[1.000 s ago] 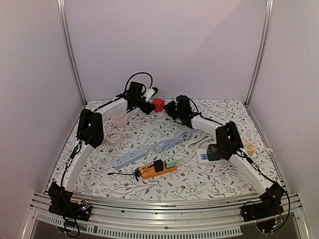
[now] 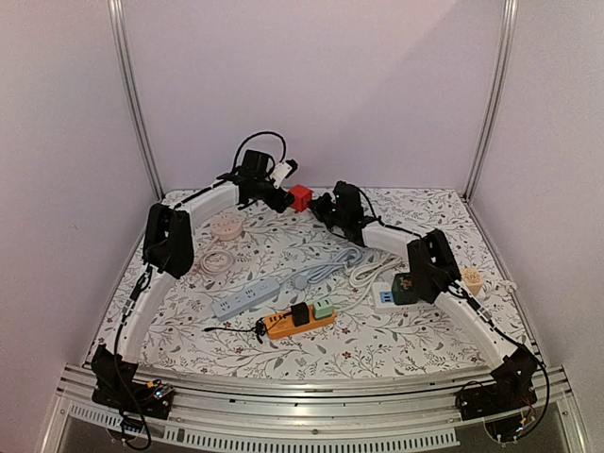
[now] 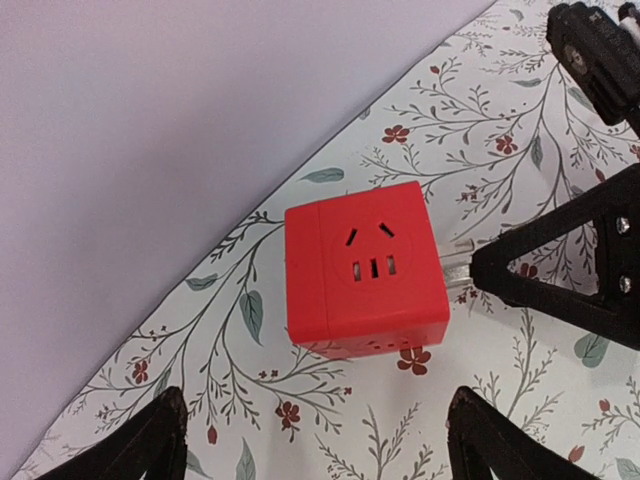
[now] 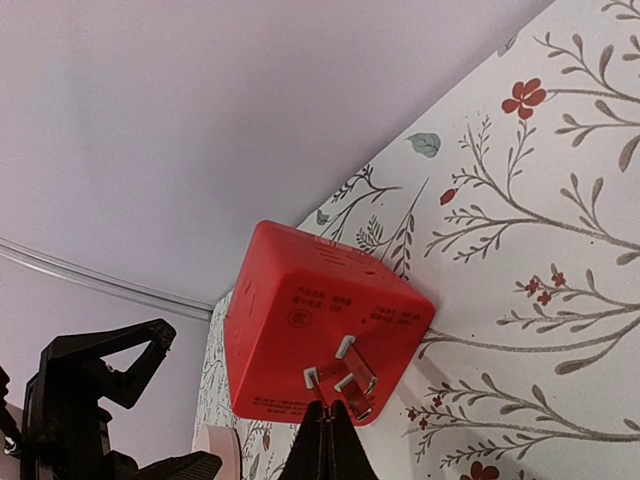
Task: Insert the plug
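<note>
A red cube-shaped plug (image 2: 300, 198) is at the far side of the table, between the two grippers. Its socket face shows in the left wrist view, with metal prongs (image 3: 458, 268) on one side; the right wrist view shows the prongs (image 4: 347, 380) on the plug's lettered face. My left gripper stands open, the plug ahead of its fingers with nothing between them. My right gripper is shut, its tips right at the prongs; I cannot tell whether a prong is between them. Whether the plug touches the table is unclear.
The back wall (image 2: 311, 94) rises close behind the plug. An orange power strip (image 2: 283, 327), a white strip (image 2: 247, 297), coiled cables (image 2: 330, 269) and a pink round object (image 2: 226, 226) lie nearer the front. The front of the table is mostly clear.
The left gripper has shifted very slightly upward in the top view, and the red plug appears a touch higher and to the right. My right arm looks still.
</note>
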